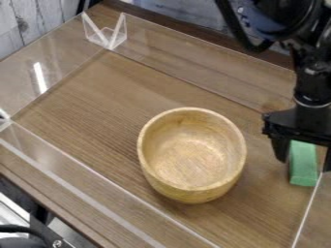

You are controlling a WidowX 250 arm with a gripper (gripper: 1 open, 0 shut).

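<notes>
My gripper [303,138] hangs at the right edge of the table, its fingers apart, partly cut off by the frame edge. It is over a green block [303,167], which lies on the wooden table near the right edge, its upper part partly hidden by the gripper. A large wooden bowl [191,155] sits to the left of the block and gripper.
The wooden table [104,97] is mostly clear at left and back. A clear plastic V-shaped piece [106,31] stands at the back left. The table's edges show at left and top.
</notes>
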